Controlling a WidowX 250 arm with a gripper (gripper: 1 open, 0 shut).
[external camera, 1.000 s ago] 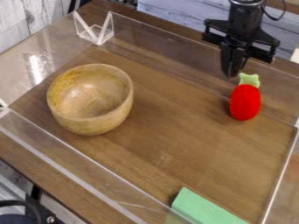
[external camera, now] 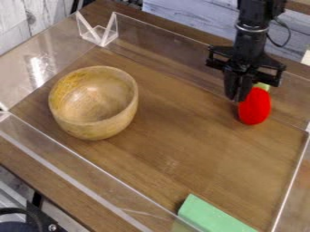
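Observation:
My black gripper (external camera: 237,91) hangs at the upper right, its fingertips low, just left of a red object with a pale green top (external camera: 253,108). The fingers look close together; nothing shows held between them. They partly hide the green top. A wooden bowl (external camera: 93,101) sits at the left, well apart from the gripper.
A green block (external camera: 224,217) lies at the bottom right. Clear plastic walls border the wooden table (external camera: 164,154), with a small clear piece (external camera: 100,29) at the upper left. The table's middle is free.
My gripper has moved down and slightly left, arriving beside the red object's green top and partly covering it. The bowl, red object and green block look unmoved.

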